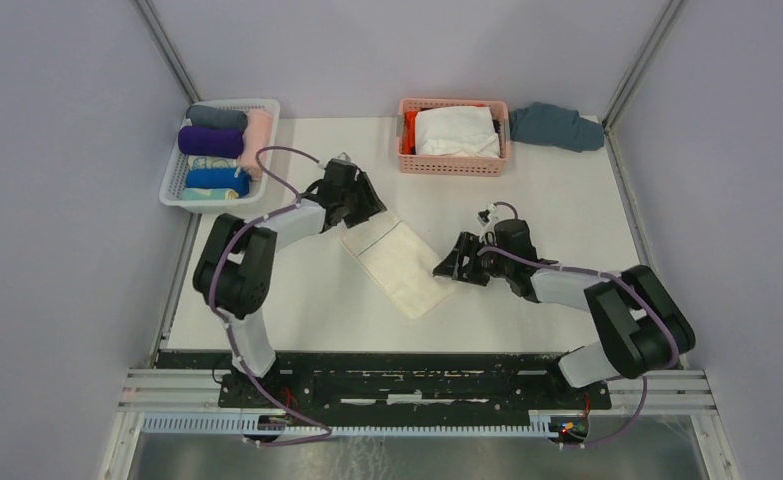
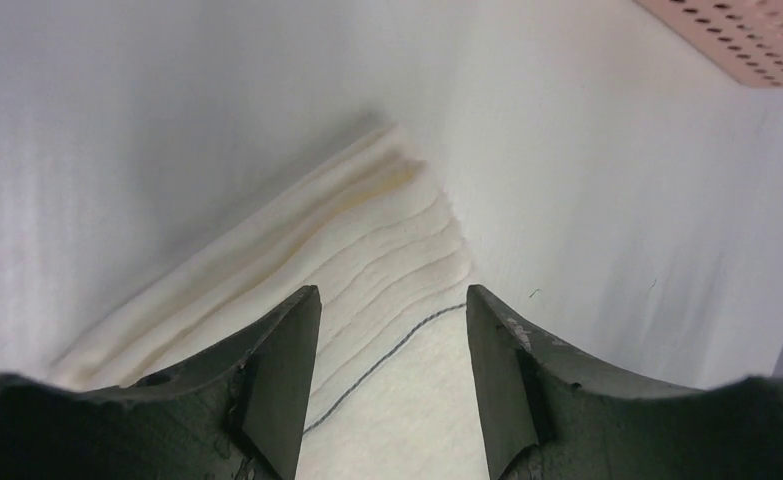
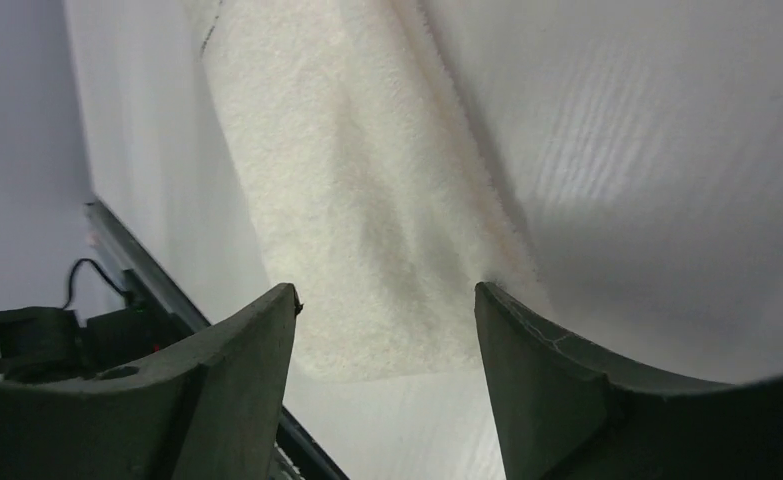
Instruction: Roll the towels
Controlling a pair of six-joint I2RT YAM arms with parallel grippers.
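A cream towel (image 1: 397,262) lies folded and slanted on the white table, with layered folds and a dark stripe at its upper-left end. My left gripper (image 1: 365,200) is open over that upper-left end; in the left wrist view the towel's folded edges (image 2: 367,230) show ahead of its fingers. My right gripper (image 1: 452,263) stands open at the towel's right edge near its lower end, where the right wrist view shows the cloth (image 3: 387,230) between and beyond the fingertips.
A white basket (image 1: 172,175) of rolled towels stands at the back left, a pink basket (image 1: 452,169) with folded cloths at the back centre, and a dark teal cloth (image 1: 552,125) beside it. Bare table (image 1: 327,310) surrounds the towel.
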